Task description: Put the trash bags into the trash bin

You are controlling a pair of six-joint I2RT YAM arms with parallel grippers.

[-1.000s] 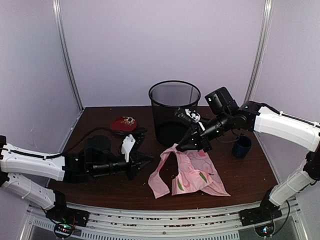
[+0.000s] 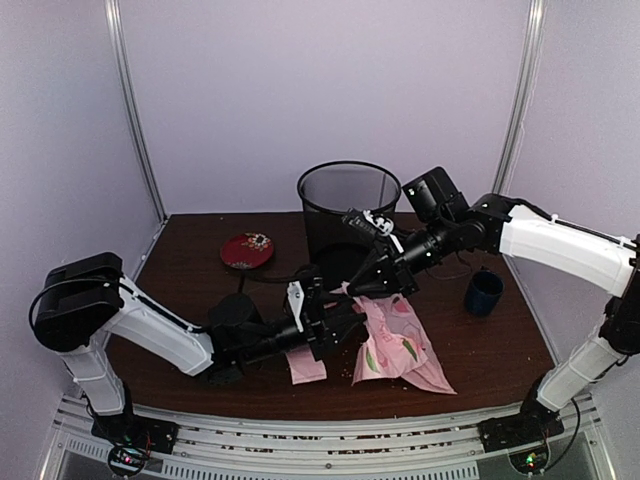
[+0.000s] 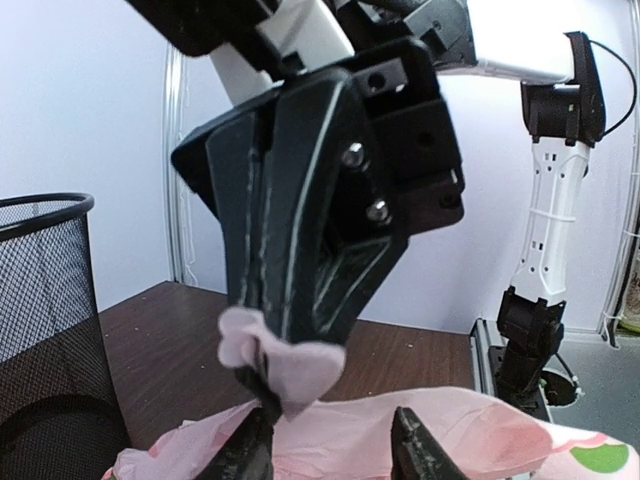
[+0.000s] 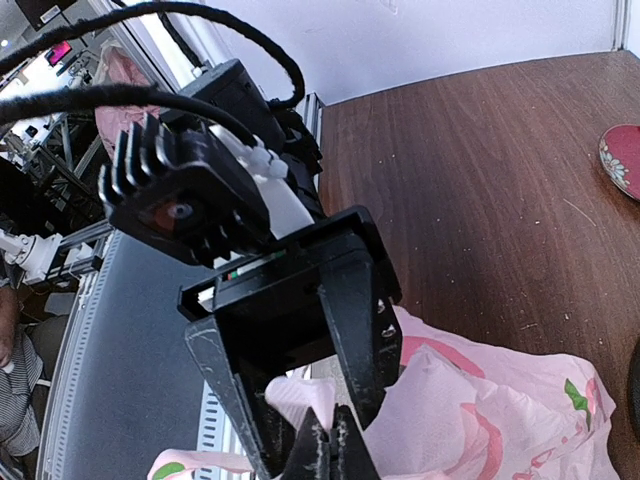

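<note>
A pink trash bag with printed patterns [image 2: 400, 345] hangs from my right gripper [image 2: 352, 290] at mid-table, its lower part spread on the wood. The right gripper is shut on the thin plastic, and a small pink tuft [image 3: 285, 360] pokes out past its fingertips. My left gripper [image 2: 350, 318] is right beside it, fingers part open. In the right wrist view, the tuft appears between the left gripper's fingers [image 4: 350, 320], which are not closed on it. Behind the grippers stands the black mesh trash bin [image 2: 325, 235], upright, with its top open.
A red plate with a flower print [image 2: 246, 251] lies left of the bin. On the right side of the table is a dark blue cup [image 2: 483, 293]. Bare wood lies at the left and right of the bag.
My left gripper has moved right, up to the right gripper and the top of the bag. The right gripper has shifted slightly and keeps its hold on the bag.
</note>
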